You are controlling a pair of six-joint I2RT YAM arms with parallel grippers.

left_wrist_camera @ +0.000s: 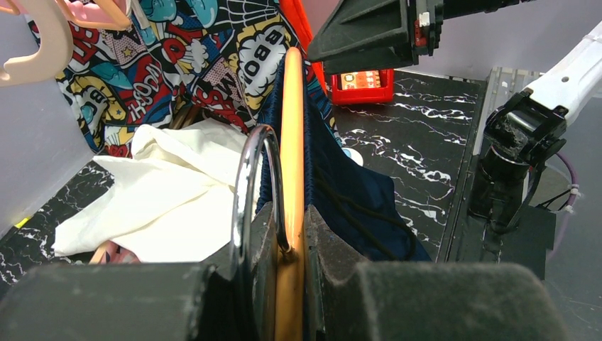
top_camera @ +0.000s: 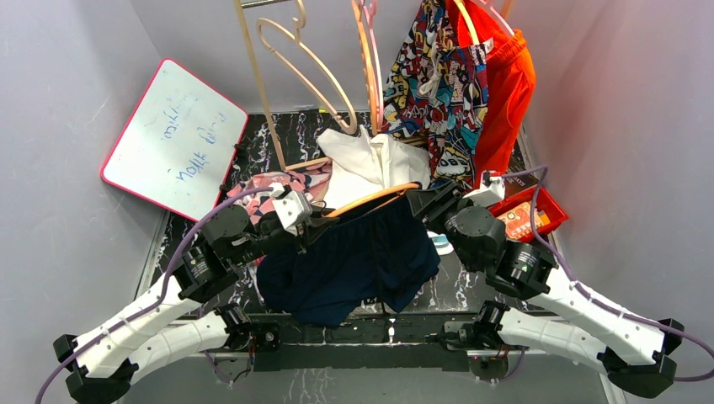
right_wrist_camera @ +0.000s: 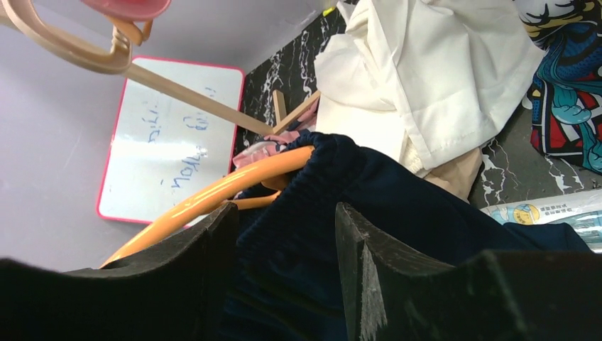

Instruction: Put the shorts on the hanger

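The navy shorts (top_camera: 345, 269) hang from an orange hanger (top_camera: 370, 194) over the table's front middle; in the left wrist view their waistband lies along the hanger (left_wrist_camera: 292, 121). My left gripper (top_camera: 313, 225) is shut on the hanger near its metal hook. My right gripper (top_camera: 425, 210) stands at the hanger's right end, part open, with its fingers on either side of the waistband (right_wrist_camera: 334, 153) in the right wrist view; I cannot see it holding anything.
A rack of hangers (top_camera: 311, 63) with patterned shorts (top_camera: 455, 109) and red shorts (top_camera: 505, 93) stands behind. White cloth (top_camera: 370, 160), a whiteboard (top_camera: 168, 126) and a red basket (top_camera: 547, 219) surround the work area.
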